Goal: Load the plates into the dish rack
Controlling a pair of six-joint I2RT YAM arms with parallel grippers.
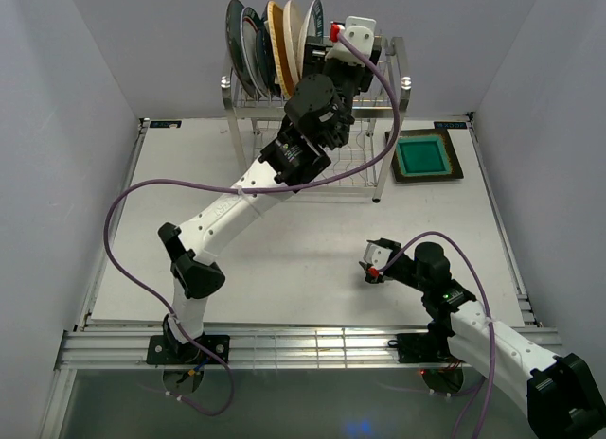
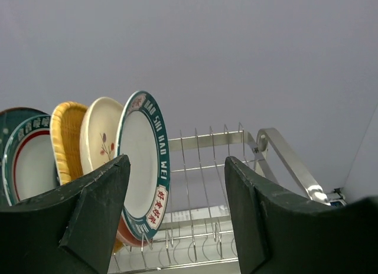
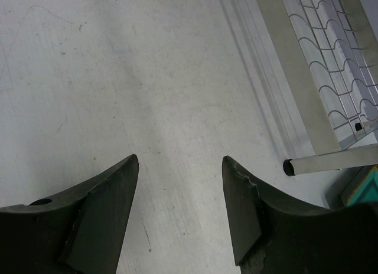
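Several plates stand on edge in the left part of the rack's upper tier (image 1: 402, 84): dark-rimmed ones, a yellow one (image 2: 65, 138), a cream one (image 2: 99, 135) and a white one with lettered rim (image 2: 143, 168). My left gripper is open in front of the rack, facing the rightmost plate and the empty slots, with nothing between its fingers. My right gripper is open low over the bare table near the front right, with the rack's lower tier (image 3: 333, 73) to its upper right in the right wrist view.
Square trays, green on dark (image 1: 423, 155), lie right of the rack on the table (image 1: 284, 259). The table's front middle and left are clear. Grey walls enclose the sides and back.
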